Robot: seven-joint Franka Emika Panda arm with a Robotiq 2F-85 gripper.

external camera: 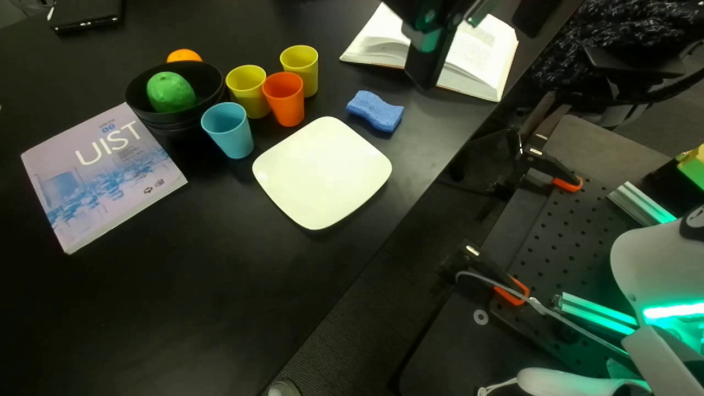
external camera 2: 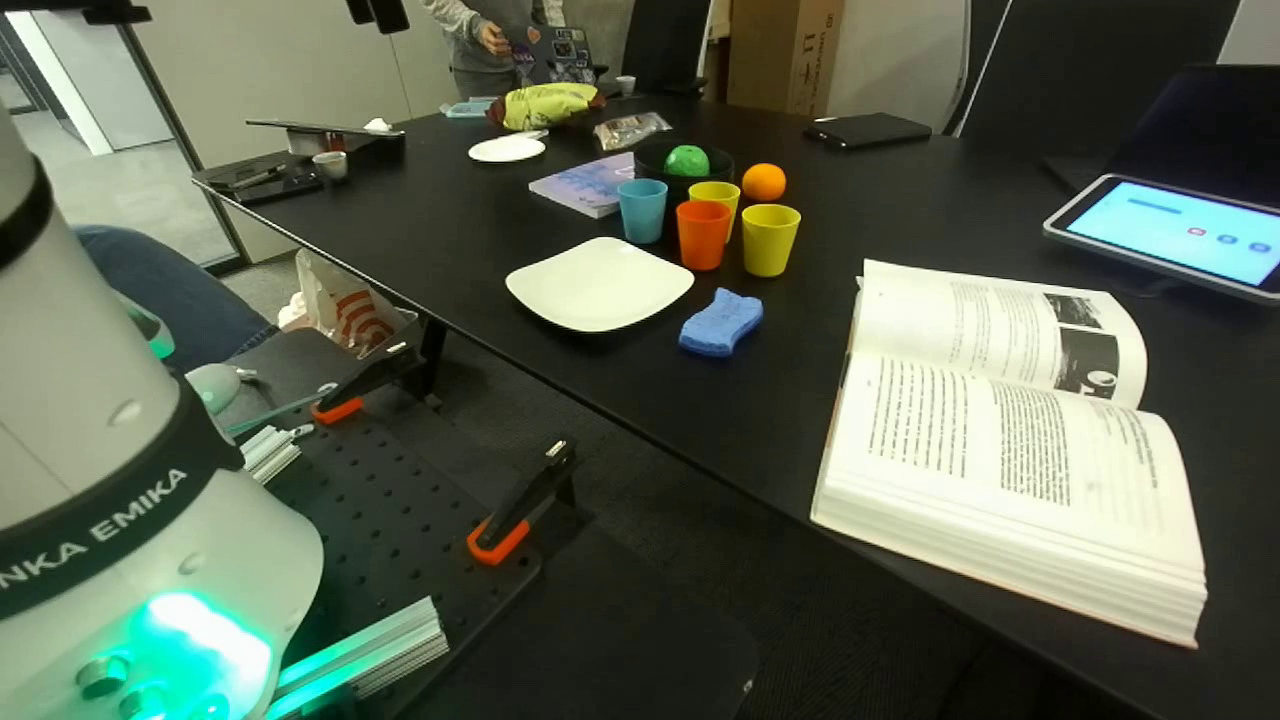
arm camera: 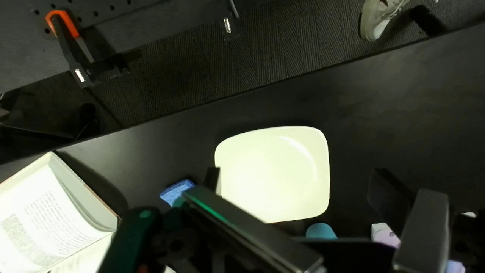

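High above the table, my gripper stands open, its fingers wide apart with nothing held between them. Below it in the wrist view lies a white square plate (arm camera: 282, 168). A blue sponge (external camera: 375, 110) rests on the table beside the plate. Two yellow cups (external camera 2: 770, 240), an orange cup (external camera 2: 703, 234) and a light blue cup (external camera 2: 642, 211) stand upright in a group behind the plate. Stacked black bowls (external camera: 139, 99) hold a green fruit (external camera: 171, 92), and an orange (external camera 2: 763, 182) sits next to them.
An open book (external camera 2: 1008, 444) lies near the table edge, past the sponge. The purple UIST book (external camera: 102, 175) is left of the bowls in exterior view 1. A tablet (external camera 2: 1182, 234) stands farther back. Bare table surrounds the plate's front side.
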